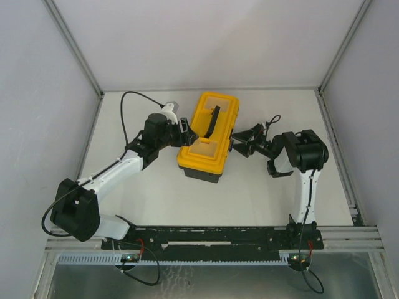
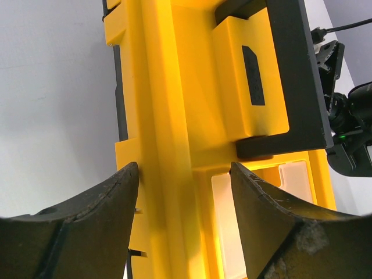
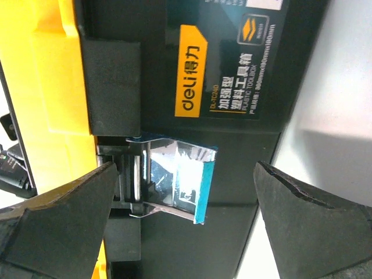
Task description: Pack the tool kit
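Observation:
A toolbox with a yellow lid (image 1: 202, 128) and a dark base (image 1: 201, 175) stands in the middle of the table, lid down. Its black handle (image 1: 212, 122) lies on top. In the left wrist view my left gripper is part open, its fingers on either side of the lid's raised edge; firm contact cannot be told. My right gripper (image 1: 231, 141) stands open at the toolbox's right side. In the right wrist view a clear latch with a blue edge (image 3: 204, 192) sticks out from the dark side, between the open fingers, apart from both.
A label (image 3: 224, 64) is on the toolbox's dark side. Bare white table (image 1: 274, 199) lies to the right and front. Cables loop over both arms, and the back wall is close behind the box.

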